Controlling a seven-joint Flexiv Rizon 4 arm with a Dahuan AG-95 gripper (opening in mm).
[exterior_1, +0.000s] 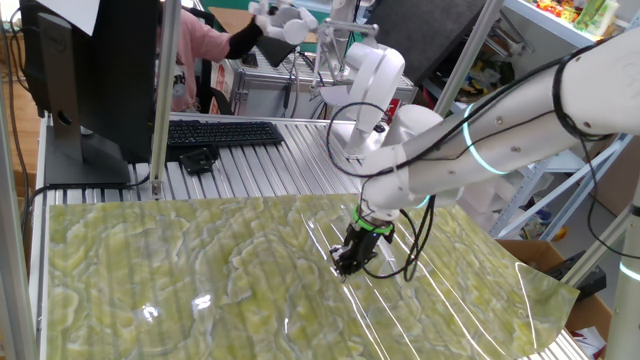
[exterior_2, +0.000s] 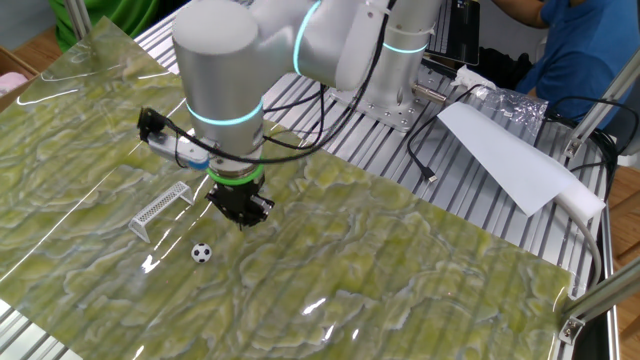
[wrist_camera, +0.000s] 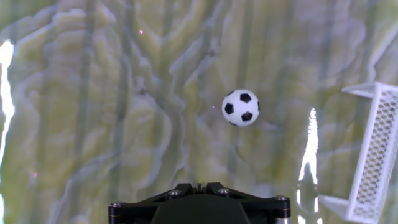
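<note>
A small black-and-white football rests on the green marbled sheet; in the wrist view the ball lies right of centre, clear of the fingers. A white toy goal with a mesh net stands near it, and this goal shows at the right edge of the wrist view. My black gripper points down above the sheet, to the right of the ball in exterior view 2. At the bottom of the wrist view the gripper appears shut, its fingertips together with nothing visible between them. Exterior view 1 does not show the ball.
A monitor and a keyboard stand behind the sheet. White paper and a loose cable lie on the slatted table near the arm's base. Wide parts of the sheet are bare. A person sits in the background.
</note>
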